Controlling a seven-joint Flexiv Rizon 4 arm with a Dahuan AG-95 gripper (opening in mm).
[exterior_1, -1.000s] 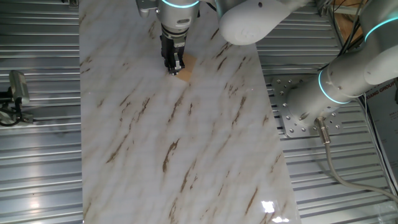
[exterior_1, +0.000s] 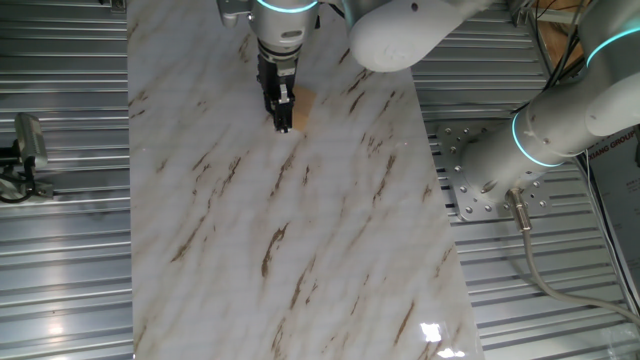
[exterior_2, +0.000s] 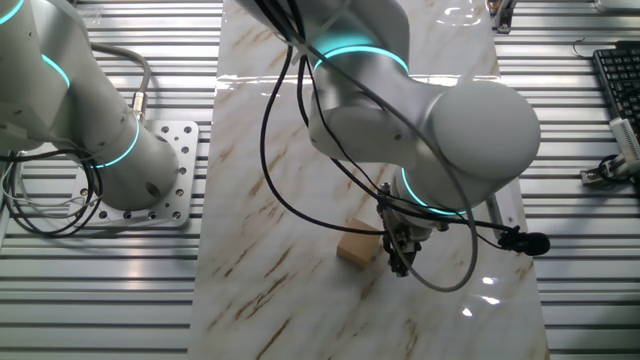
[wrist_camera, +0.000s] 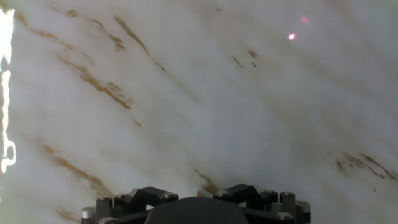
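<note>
A tan block (exterior_2: 358, 246) rests on the marble-patterned table, its far side partly covered by the arm's cable and gripper in exterior view 2. My gripper (exterior_2: 402, 262) points down right beside it. In exterior view 1 the gripper (exterior_1: 283, 128) overlaps the left part of the block (exterior_1: 305, 108). Whether the two touch is unclear. Only the upper parts of the fingers (wrist_camera: 155, 195) show along the bottom edge of the wrist view, with a dark housing in front. Their tips are hidden, so how far the fingers stand apart and anything between them cannot be made out.
The marble-patterned tabletop (exterior_1: 290, 220) is otherwise bare, with wide free room toward the lower part of exterior view 1. A robot base (exterior_1: 510, 165) is bolted on the slatted metal surface at right. Loose cables (exterior_2: 265, 150) hang around the arm.
In exterior view 1 the gripper's fingertips reach slightly farther down the picture than a second ago. The arm above has moved slightly to the left there, and the block looks still.
</note>
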